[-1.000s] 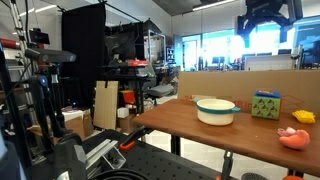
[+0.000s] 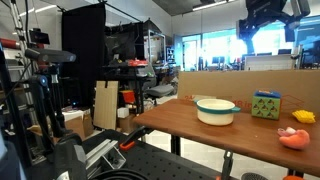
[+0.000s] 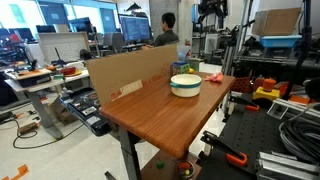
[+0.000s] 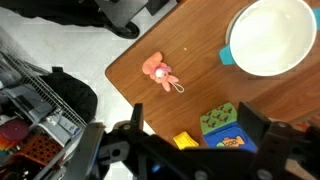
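Note:
My gripper is open high above the table, its two fingers set wide apart with nothing between them. In exterior view 1 the gripper [image 2: 268,42] hangs over the right side of the tabletop. A white bowl [image 2: 216,112] with teal handles stands on the wooden table [image 2: 178,121]. To its right is a green and blue block-like object [image 2: 265,105]. A pink toy [image 2: 294,138] lies near the front right, and a small yellow item [image 2: 303,116] sits farther back. The wrist view shows the bowl [image 4: 268,42], pink toy [image 4: 158,70], and part of the yellow item [image 4: 185,141].
A cardboard panel [image 3: 135,75] stands along one long side of the table. Bare wood lies open on the bowl's far side from the toy [image 3: 165,115]. A grey wire rack [image 4: 45,85] shows off the table in the wrist view.
My gripper has shifted very slightly at the top of exterior view 1. The objects on the table have stayed in place.

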